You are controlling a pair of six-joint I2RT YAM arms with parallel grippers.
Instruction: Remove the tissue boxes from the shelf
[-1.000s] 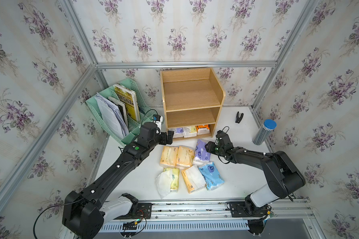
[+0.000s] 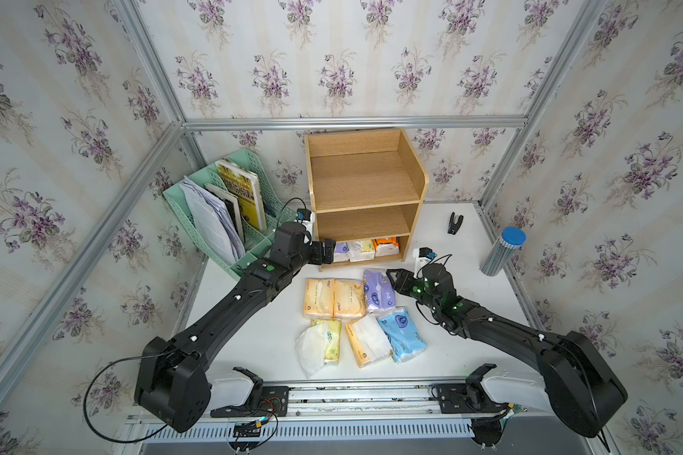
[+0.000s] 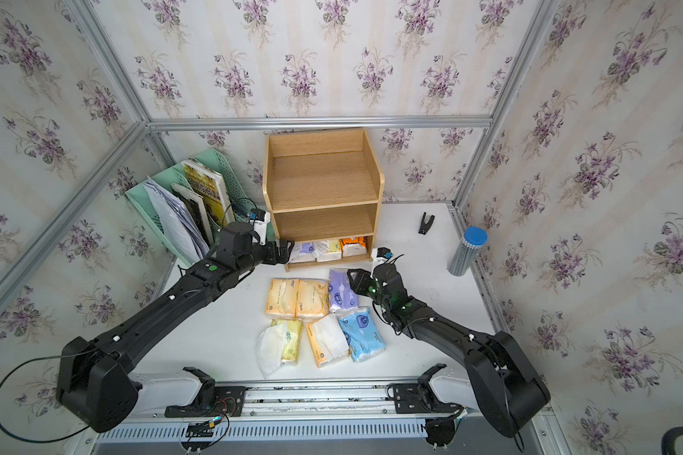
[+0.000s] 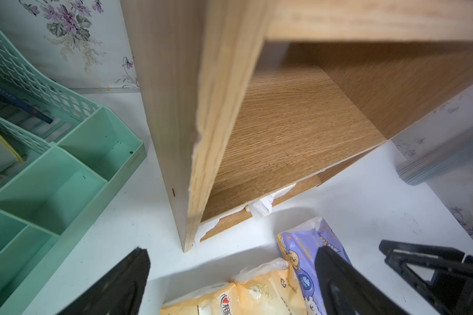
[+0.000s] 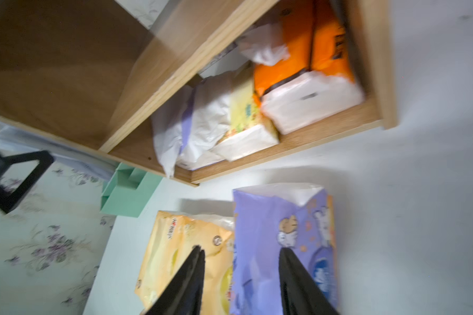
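Observation:
In the bottom compartment of the wooden shelf [image 2: 368,170] sit tissue packs: a purple-white one [image 5: 205,115], a yellow-white one [image 5: 247,141] and an orange one [image 5: 299,47]. Outside on the table, a purple pack [image 5: 283,231] lies beside orange packs [image 2: 318,295], with yellow, white-orange and blue packs [image 2: 402,333] in front. My left gripper hovers open by the shelf's left front, nothing between its fingers. My right gripper stands open above the purple pack, facing the shelf's bottom compartment.
A green organiser [image 2: 197,204] with books and papers stands left. A blue-lidded cylinder [image 2: 501,250] and a black clamp [image 2: 455,223] are at the right. Bare table [image 2: 470,265] lies right of the shelf.
My left gripper has moved toward the back and slightly right. My right gripper has shifted and turned, its arm lifting. The purple and orange packs have straightened slightly over the last second.

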